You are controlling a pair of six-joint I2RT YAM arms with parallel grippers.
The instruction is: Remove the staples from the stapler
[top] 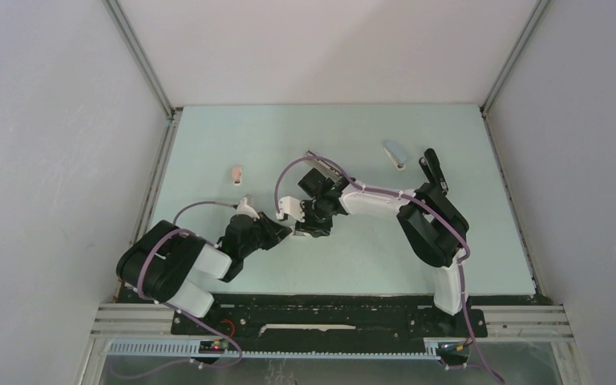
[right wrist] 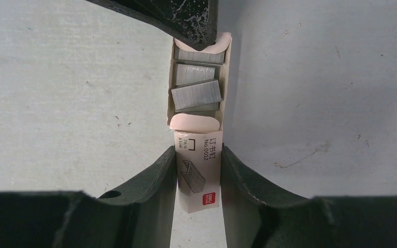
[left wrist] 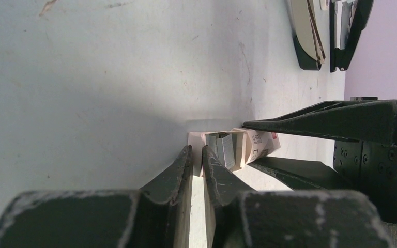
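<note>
A small staple box lies low over the table, its printed cover partly slid off an inner tray that holds several strips of staples. My left gripper is shut on one end of the tray, seen in the left wrist view. My right gripper is shut on the printed cover at the other end, below the exposed staples in the right wrist view. In the top view both grippers meet near the table's centre, hiding most of the box.
An open dark stapler and a beige one with a dark base lie behind. A light-blue object sits at back right, a small pink item at back left. The front middle is mostly clear.
</note>
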